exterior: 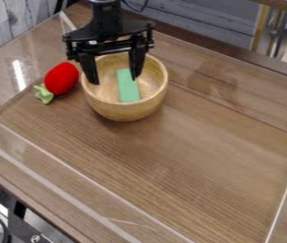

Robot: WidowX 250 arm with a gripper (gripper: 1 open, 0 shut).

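My black gripper (pixel 108 59) stands open over a tan bowl (pixel 143 100), its two fingers spread apart at either side above the bowl's back part. A mint-green block (pixel 128 87) lies inside the bowl between the fingers' spread, lower down. Left of the bowl lie a red oval object (pixel 61 77) and a small light-green piece (pixel 44 93).
The wooden table (pixel 184 176) is clear to the right and in front. A white wire rack or chair-like shape is at the back left. A ledge runs along the top right, and a black cable shows at the bottom left corner.
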